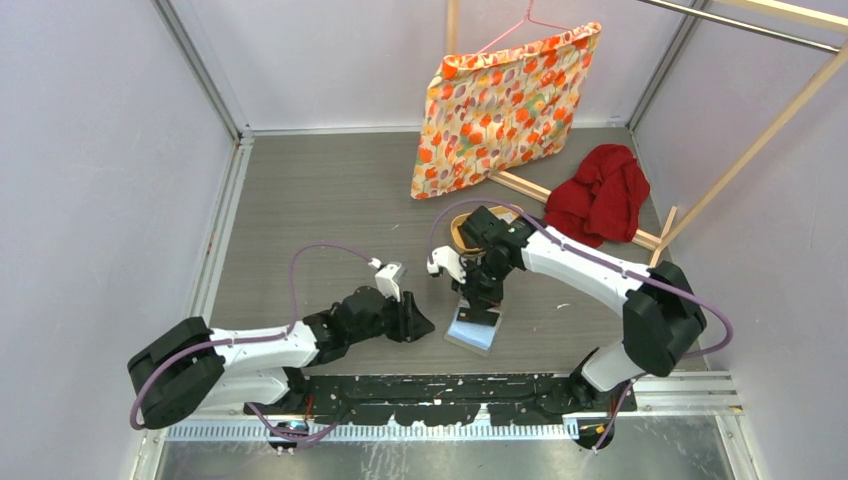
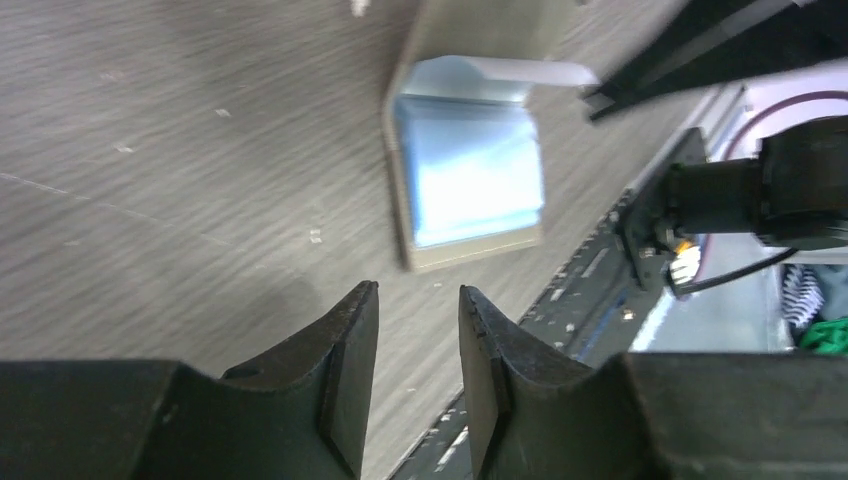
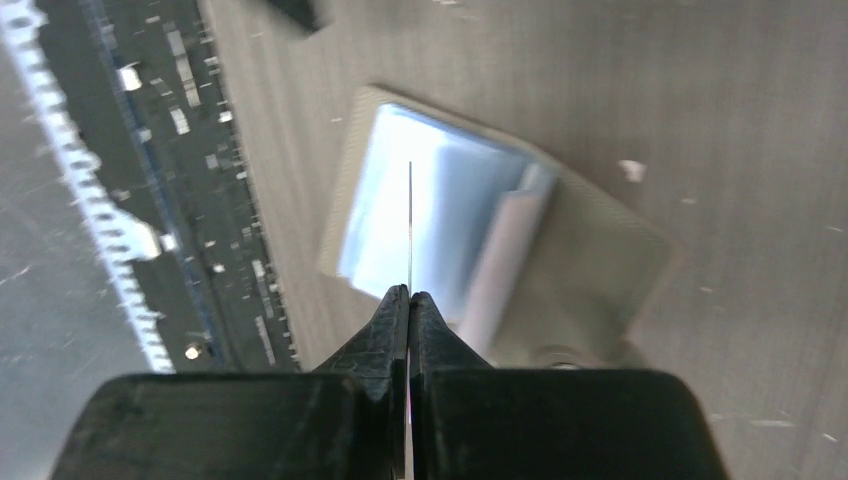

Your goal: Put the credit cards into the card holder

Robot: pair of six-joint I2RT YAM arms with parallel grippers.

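The card holder (image 1: 468, 338), a clear sleeve with a pale blue pocket, lies on the table; in the left wrist view its pocket (image 2: 470, 170) shows with a white flap (image 2: 530, 72) standing up. A black card (image 1: 477, 317) hangs over the holder, with my right gripper (image 1: 484, 301) shut on it. Seen edge-on, that card (image 3: 410, 220) is a thin line rising from the fingertips in the right wrist view. My left gripper stands open, nothing between its fingers, left of the holder.
A tan basket (image 1: 459, 236) is partly hidden behind the right arm. Red cloth (image 1: 603, 195) and a wooden frame fill the back right, below a hanging floral cloth (image 1: 500, 110). Free table lies on the left.
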